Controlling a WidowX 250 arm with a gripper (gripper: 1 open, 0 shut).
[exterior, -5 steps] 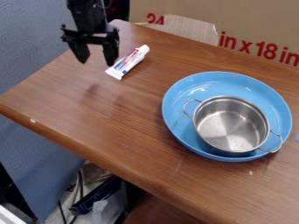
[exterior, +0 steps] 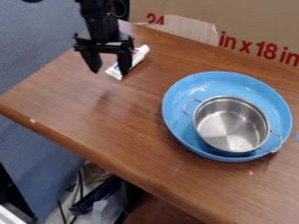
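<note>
My black gripper (exterior: 108,58) is at the upper left, open, with its fingers pointing down over a white toothpaste tube (exterior: 136,57) that lies on the wooden table (exterior: 117,131). The gripper hides part of the tube; I cannot tell whether they touch. A steel pot (exterior: 229,126) with two handles stands in a blue plate (exterior: 184,92) on the right of the table.
A cardboard box (exterior: 251,26) stands behind the table. The table's left edge runs diagonally, with cables and clutter below it. The middle and front of the tabletop are clear.
My gripper has moved right and down, over the toothpaste tube, covering more of it. The pot and plate have not moved.
</note>
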